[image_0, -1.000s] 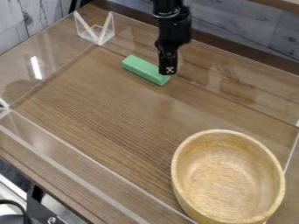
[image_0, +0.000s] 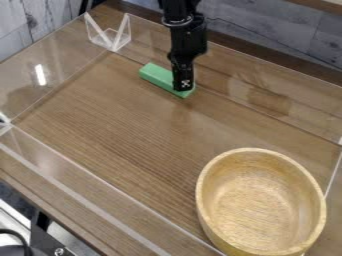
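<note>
My dark gripper (image_0: 183, 82) reaches down from the top centre and is shut, its tip at the right part of a green block (image_0: 158, 76). The block lies flat on the wooden table. Whether the tip touches the block is hard to tell.
A large pale tan bowl (image_0: 261, 235) sits at the lower right. A clear plastic V-shaped piece (image_0: 110, 30) stands at the back left. Walls run behind the table (image_0: 94, 140), whose middle and left are clear.
My gripper has moved a little left and down, onto the right part of the green block. The block looks about where it was.
</note>
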